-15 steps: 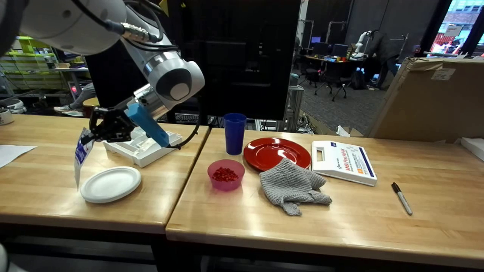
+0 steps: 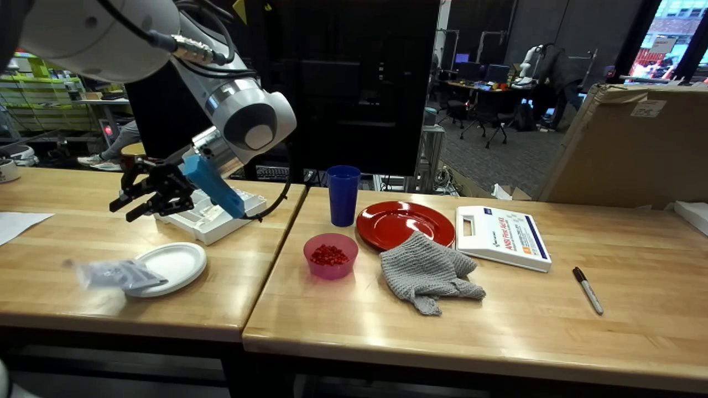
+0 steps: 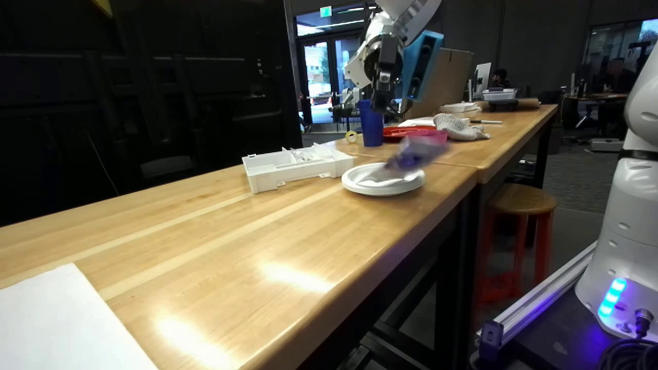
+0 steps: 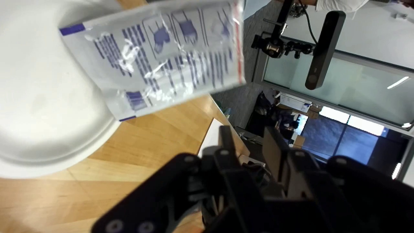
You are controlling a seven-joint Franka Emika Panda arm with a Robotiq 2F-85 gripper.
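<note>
A white packet (image 2: 121, 274) with purple print is blurred in both exterior views, in the air at the white plate (image 2: 173, 265) and partly overlapping it. The wrist view shows the packet's printed face (image 4: 167, 58) clear of my fingers, over the edge of the plate (image 4: 35, 97). Above and behind it hangs my gripper (image 2: 121, 207), its two fingers parted and nothing between them. In the wrist view the gripper also shows a gap between its dark fingertips. Whether the packet touches the plate is hard to tell.
A white open case (image 3: 296, 165) stands behind the plate. Across the table seam are a pink bowl (image 2: 330, 257) with red bits, a blue cup (image 2: 343, 195), a red plate (image 2: 405, 225), a grey cloth (image 2: 428, 272), a first aid box (image 2: 502, 236) and a marker (image 2: 588, 291).
A second ago the packet hung upright from the gripper's fingers. Now the fingers have opened, and the packet has come free and is dropping, tilted flatter, at the plate. The arm has barely moved.
</note>
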